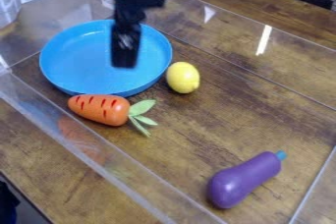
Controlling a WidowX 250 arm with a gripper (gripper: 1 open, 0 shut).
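Note:
My dark, blurred gripper (126,46) hangs from the top of the camera view over the blue plate (83,66), its fingers apart from the toy vegetables. An orange carrot (100,108) with pale green leaves lies just in front of the plate. A yellow lemon (183,77) lies at the plate's right. A purple eggplant (242,181) rests at the front right.
The wooden table (250,100) is otherwise clear across its middle and right. Clear plastic walls or strips run along the left and front of the work area.

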